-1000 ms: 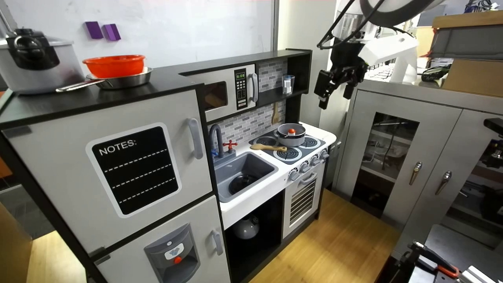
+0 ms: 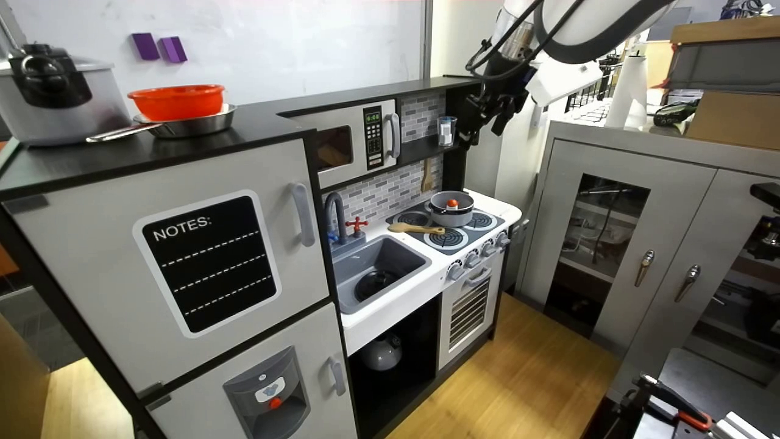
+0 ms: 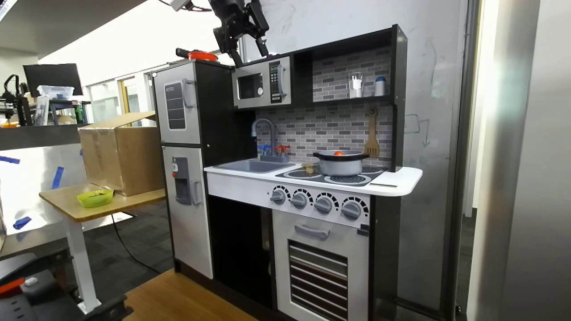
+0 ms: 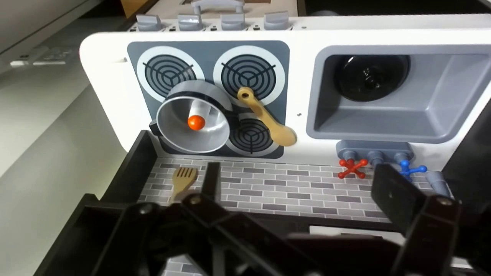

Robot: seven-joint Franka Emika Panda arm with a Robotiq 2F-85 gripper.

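Observation:
High in front of the toy kitchen, my gripper (image 2: 482,135) is open and holds nothing. In the wrist view its two black fingers (image 4: 212,181) stand wide apart over the tiled backsplash and the shelf edge. On the stove (image 4: 281,108) sits a grey pot (image 4: 168,123) with black handles. Inside that pot lies a white shaker-like item with an orange-red top (image 4: 196,122). A wooden spoon (image 4: 267,120) rests across the burners beside the pot. The slotted wooden spatula (image 3: 372,136) hangs on the backsplash. A black round lid-like thing (image 4: 371,76) lies in the grey sink (image 4: 382,125).
On the upper shelf stand a clear glass (image 3: 354,85) and a blue-topped bottle (image 3: 380,86). The microwave (image 3: 261,85) and black shelf walls (image 3: 397,96) lie close to the gripper's height. A red bowl (image 2: 179,102) sits in a pan (image 2: 191,125) atop the fridge.
In exterior view 1 my gripper has moved left and somewhat up, from beside the grey cabinet to before the upper shelf's end. The kitchen things look unmoved.

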